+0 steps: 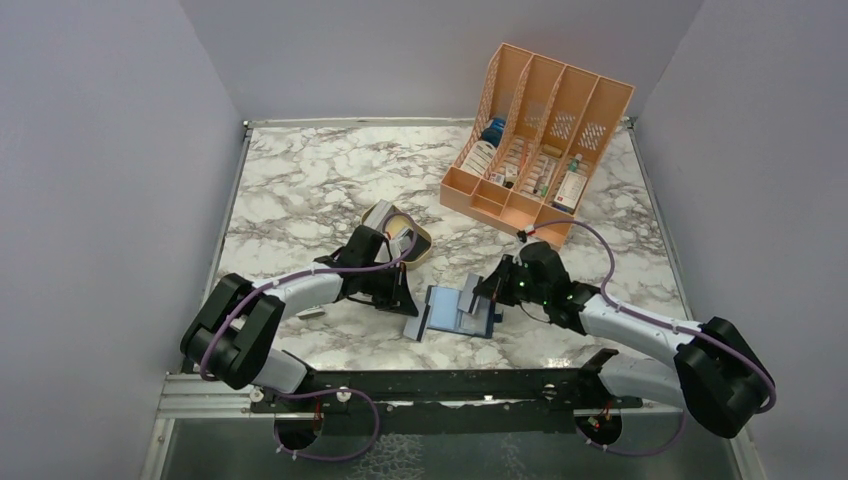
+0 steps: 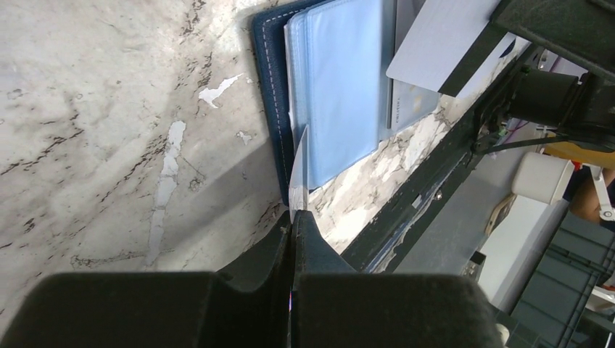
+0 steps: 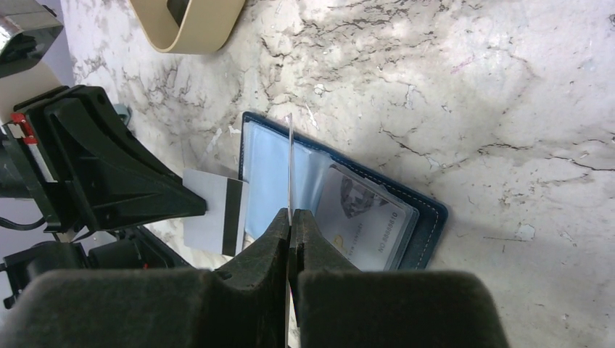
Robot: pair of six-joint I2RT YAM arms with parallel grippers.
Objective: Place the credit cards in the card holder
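Observation:
The blue card holder (image 1: 446, 308) lies open near the table's front edge, its clear sleeves facing up. In the left wrist view, my left gripper is shut on a thin card (image 2: 299, 174), seen edge-on at the holder's edge. The right wrist view shows this striped card's face (image 3: 206, 205) beside the holder's end. My right gripper is shut on another card, edge-on above the holder; the left wrist view shows its black-striped face (image 2: 455, 47). A grey card (image 3: 360, 221) with printed digits lies at one clear sleeve of the holder.
A beige bin (image 1: 424, 254) with dark contents stands behind my left gripper. At the back right is an orange compartment organizer (image 1: 488, 207) with bottles and boxes. The marble table (image 1: 330, 180) is bare at the back left.

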